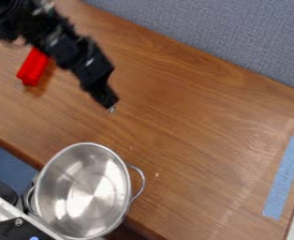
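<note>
My black gripper [109, 105] reaches in from the upper left and hangs over the wooden table, shut, with nothing visible between its fingertips. To its left a red block [32, 67] lies at the table's left side, partly behind the arm. Below the gripper, at the lower left edge of the table, stands an empty steel pot [84, 187] with side handles.
The wooden table [199, 112] is clear across its middle and right. A strip of blue tape [284, 178] lies at the right. A grey padded wall [237, 28] runs along the back.
</note>
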